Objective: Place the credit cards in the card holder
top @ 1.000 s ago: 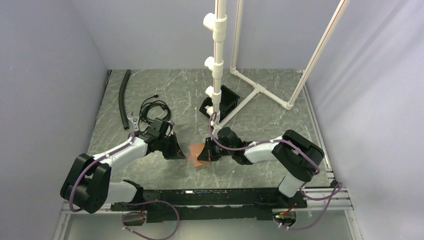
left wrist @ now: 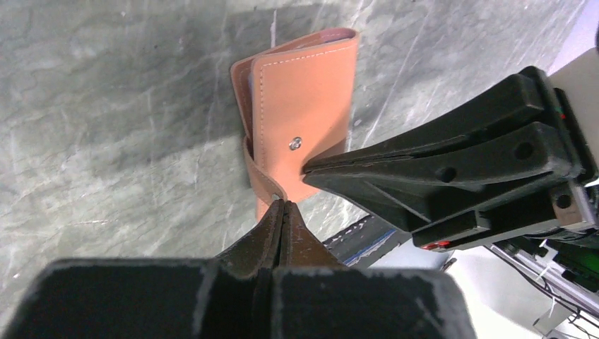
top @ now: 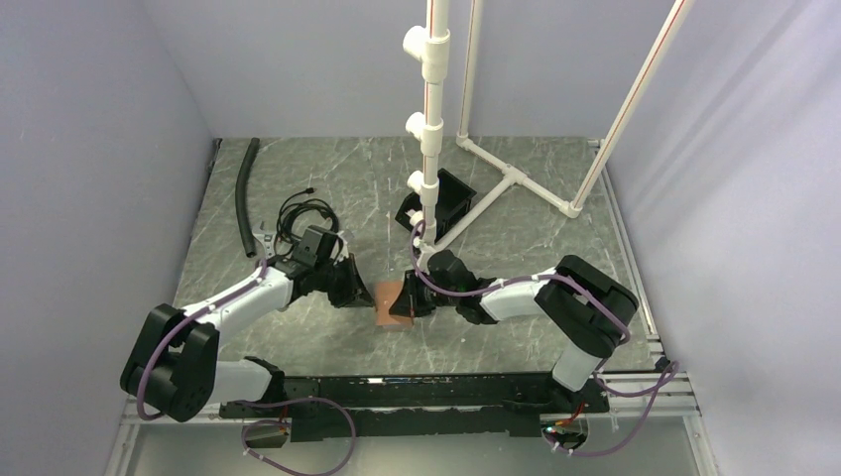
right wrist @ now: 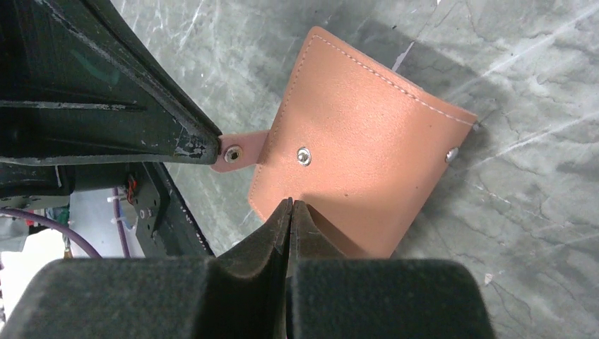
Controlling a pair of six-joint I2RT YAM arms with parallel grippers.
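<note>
The salmon-pink card holder (top: 387, 297) (left wrist: 304, 92) (right wrist: 367, 162) lies on the table between my grippers, with a snap strap (right wrist: 251, 147) at its side. My left gripper (top: 369, 302) is shut, its tips at the strap's end, which appears pinched in them. My right gripper (top: 395, 309) is shut, its tips against the holder's front, nothing seen between them. A sliver of something inside shows at the holder's edge in the left wrist view; I cannot tell whether it is a card.
A black bin (top: 451, 193) stands behind a white pipe frame (top: 511, 177). A coiled black cable (top: 307, 205) and a black tube (top: 241, 203) lie at the back left. The table's front edge is some way below the holder, with bare table between; bare table also lies to the back and sides.
Compared with about a second ago, the holder has turned slightly more upright in the top view. My left gripper has shifted slightly right and my right gripper slightly left.
</note>
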